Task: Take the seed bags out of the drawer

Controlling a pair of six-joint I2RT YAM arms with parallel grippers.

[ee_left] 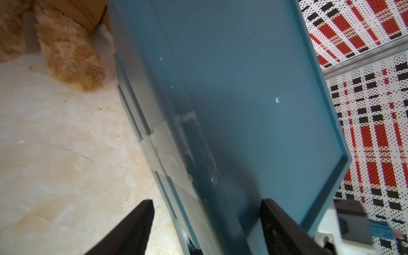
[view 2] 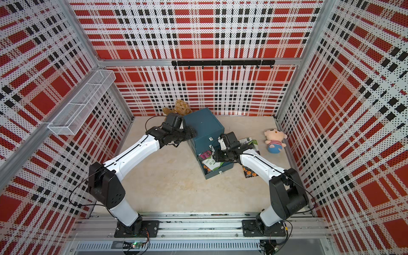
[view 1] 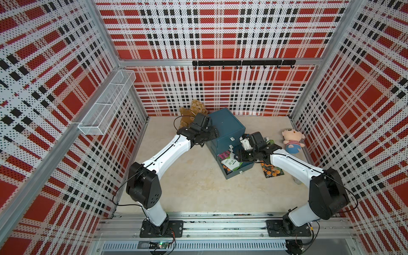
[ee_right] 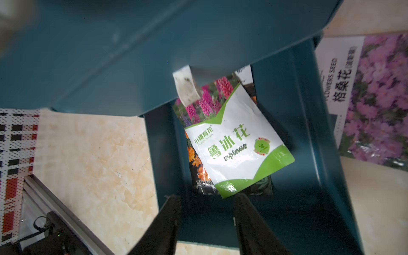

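A blue-grey cabinet [view 1: 227, 121] stands on the table with its lower drawer [view 1: 233, 173] pulled out. Inside the drawer lies a white and green seed bag [ee_right: 242, 144] with pink flowers, on top of a dark bag with orange flowers [ee_right: 203, 173]. My right gripper is over the drawer, fingers apart, nothing visible between them. At the cabinet's left side my left gripper has its fingers apart, one on each side of the top's edge; contact cannot be told. The right arm partly hides the drawer in the top views.
Right of the drawer lie a seed bag with pink-purple flowers [ee_right: 378, 97] and one with orange flowers [view 1: 272, 170]. A pig doll [view 1: 292, 140] sits farther right. Behind the left arm is a brown plush toy [view 1: 197, 107]. The table's front left is clear.
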